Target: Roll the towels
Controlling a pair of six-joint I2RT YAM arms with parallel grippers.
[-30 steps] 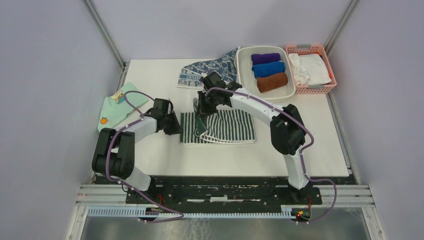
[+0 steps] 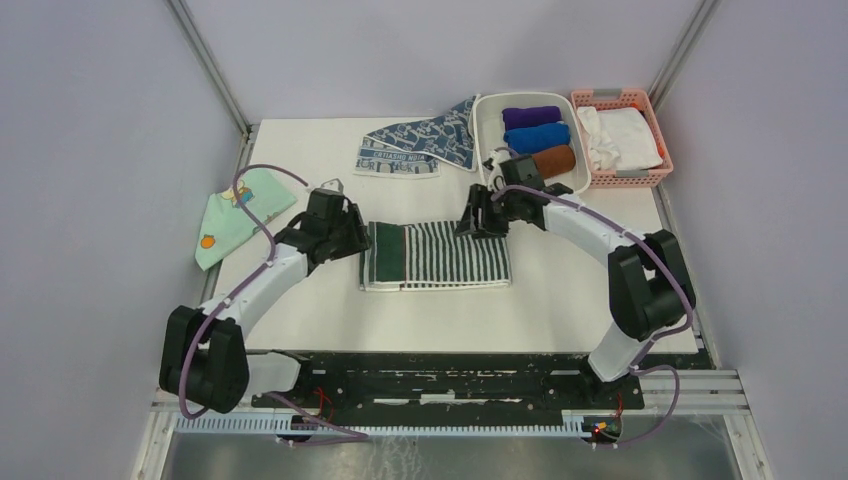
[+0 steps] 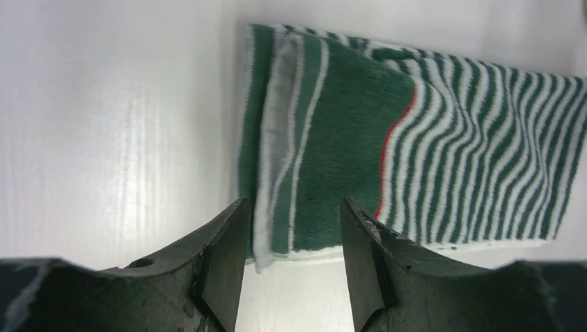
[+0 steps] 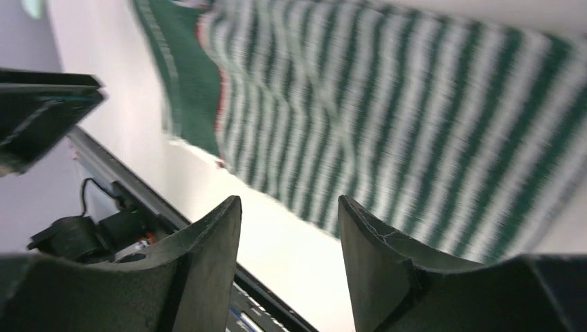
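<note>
A green and white striped towel (image 2: 450, 255) lies folded over at the middle of the table, with a plain dark green band at its left end. In the left wrist view the upper layer of the towel (image 3: 346, 138) stops slightly short of the lower layer's left edge, and its far side is a little rumpled. My left gripper (image 2: 357, 230) hovers by the towel's left end, open and empty. Above the right part of the towel (image 4: 387, 117) is my right gripper (image 2: 482, 212), also open, with nothing between its fingers.
Rolled purple, blue and brown towels (image 2: 540, 162) lie in a white bin (image 2: 488, 115) at the back right. Beside it stands a pink basket (image 2: 665, 160) with white cloth. Blue patterned cloths (image 2: 430, 135) lie behind, a mint cloth (image 2: 230, 230) at left. The front table strip is clear.
The right gripper laid the towel's lifted green end down leftward, let go and moved right. My left arm has moved slightly up and to the right.
</note>
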